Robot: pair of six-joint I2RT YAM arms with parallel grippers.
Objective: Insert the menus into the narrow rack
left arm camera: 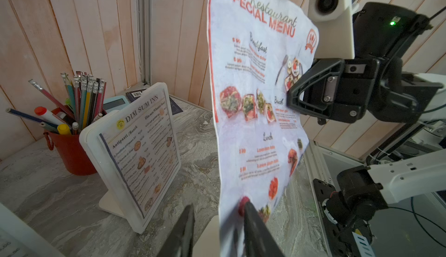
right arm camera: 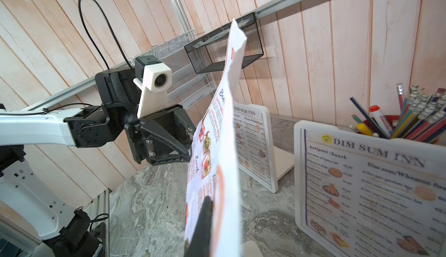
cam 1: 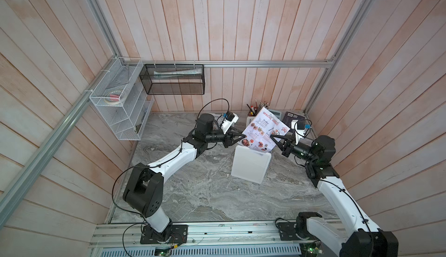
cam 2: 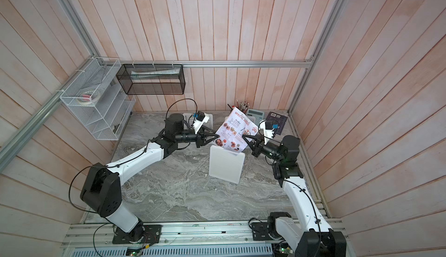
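Note:
One printed menu sheet (left arm camera: 260, 76), headed "Restaurant Special Menu", hangs tilted and slightly bowed above the table. My right gripper (cam 1: 273, 139) is shut on its right edge; in the right wrist view a dark finger (right arm camera: 203, 229) lies against the paper. At the sheet's lower left corner is my left gripper (cam 1: 243, 139). Its blurred fingers (left arm camera: 185, 231) stand apart in the left wrist view, with the paper's edge running between them. Below the sheet a plain white menu stand (cam 1: 250, 165) shows a blank face; its upper edge is close to the paper, and its slot cannot be made out.
Two filled white stands with "Dim Sum Inn" menus (right arm camera: 371, 187) are behind the sheet. A red pencil cup (left arm camera: 74, 152) stands at the back. A black wire basket (cam 1: 172, 82) and white wire shelves (cam 1: 118, 113) hang on the walls. The front left tabletop is clear.

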